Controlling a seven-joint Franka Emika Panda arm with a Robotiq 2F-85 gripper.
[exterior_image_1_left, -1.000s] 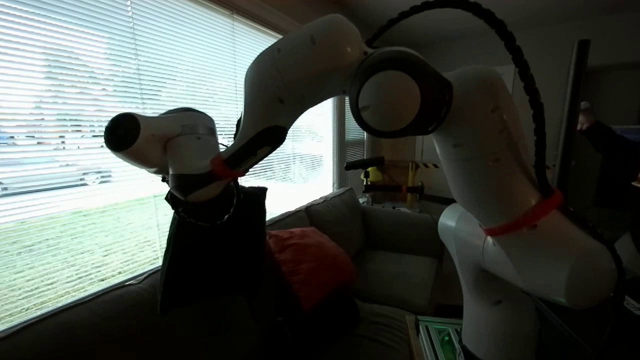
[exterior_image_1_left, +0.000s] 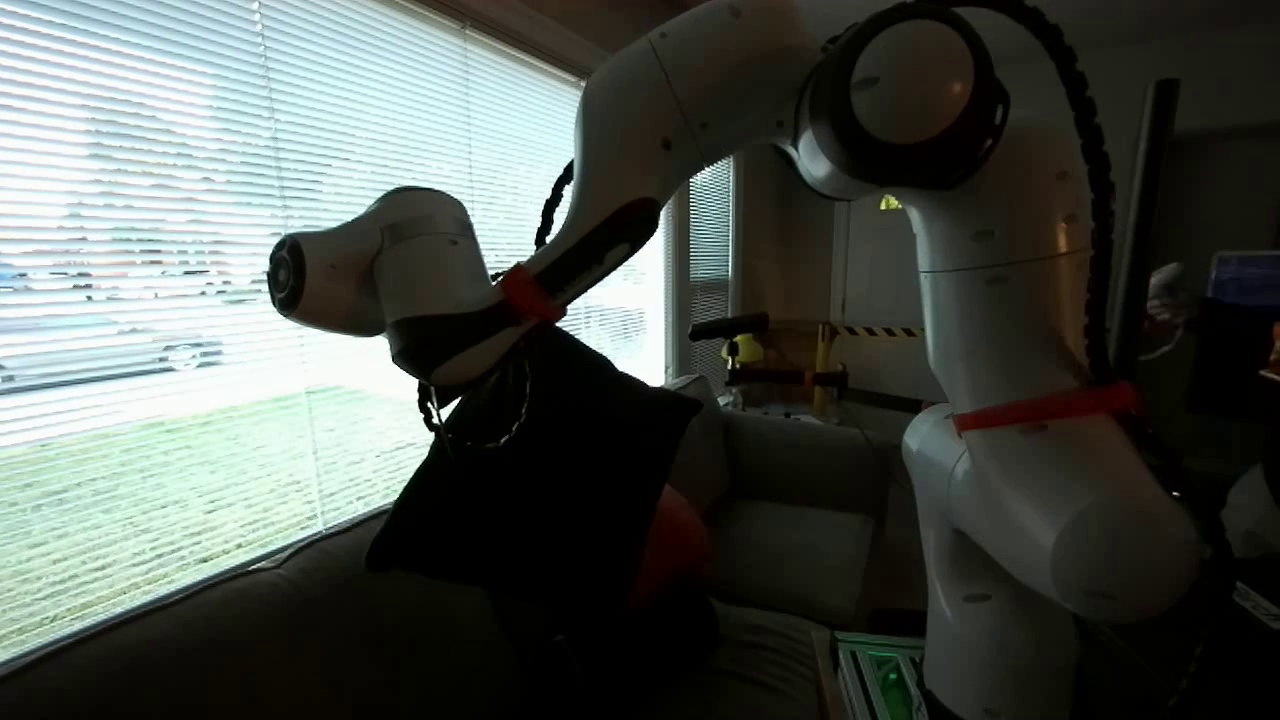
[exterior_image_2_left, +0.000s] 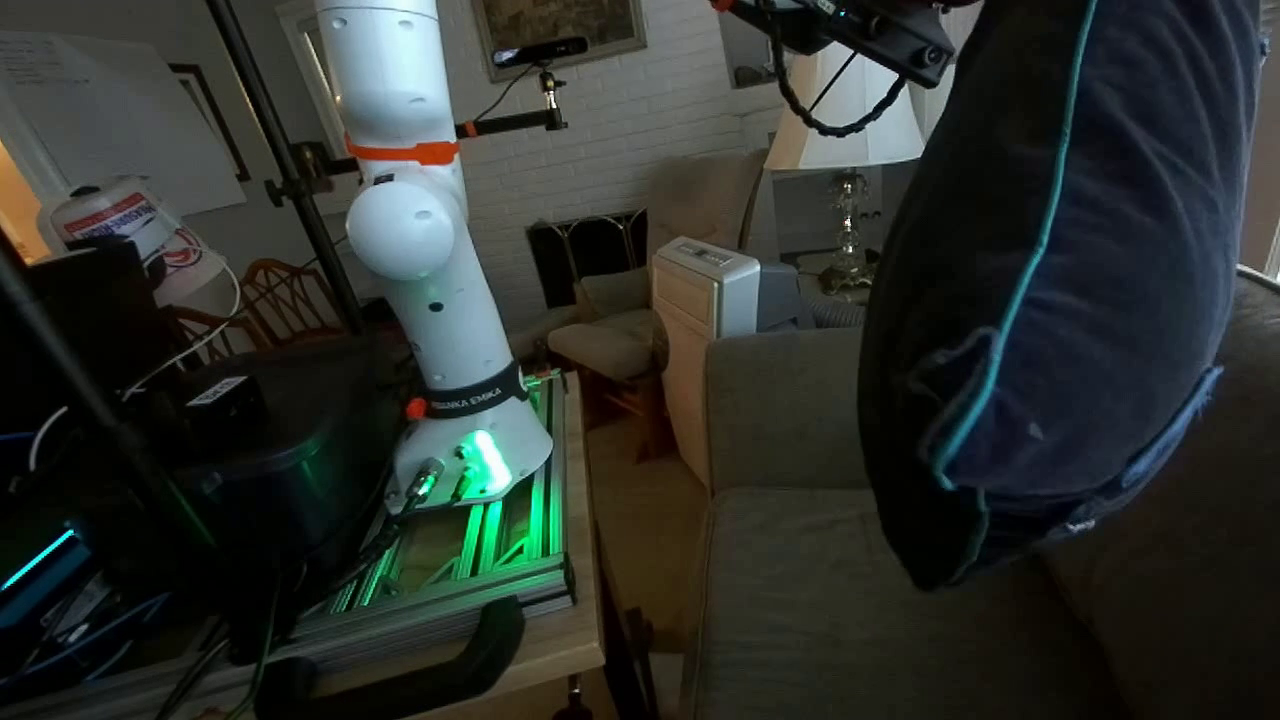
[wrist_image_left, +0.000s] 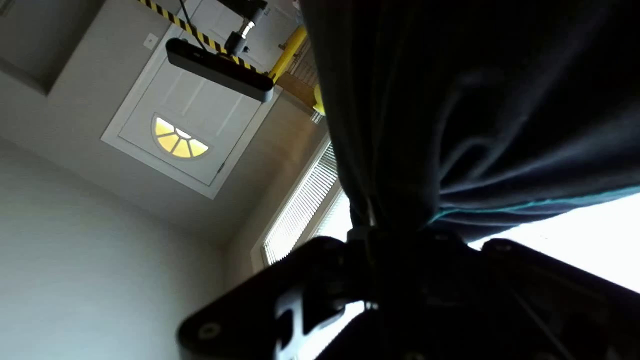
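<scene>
A dark pillow (exterior_image_1_left: 546, 480) with teal piping hangs from my gripper in front of the couch back. In exterior view 2 the pillow (exterior_image_2_left: 1080, 264) fills the right side, its lower corner above the seat. The wrist view shows the pillow's fabric (wrist_image_left: 480, 120) gathered and pinched at my gripper, which is shut on it; the fingertips are dark and partly hidden by cloth. A red pillow (exterior_image_1_left: 674, 546) sits on the couch behind the dark one, which covers most of it.
The grey couch (exterior_image_2_left: 828, 600) runs below the hanging pillow, its seat clear in exterior view 2. A window with blinds (exterior_image_1_left: 156, 300) stands behind the couch. A lamp (exterior_image_2_left: 846, 144) and a white box-shaped unit (exterior_image_2_left: 708, 288) are beyond the couch arm.
My arm has swung right and risen a little in exterior view 1, carrying the dark pillow along. The pillow is now turned and tilted, covering more of the red pillow.
</scene>
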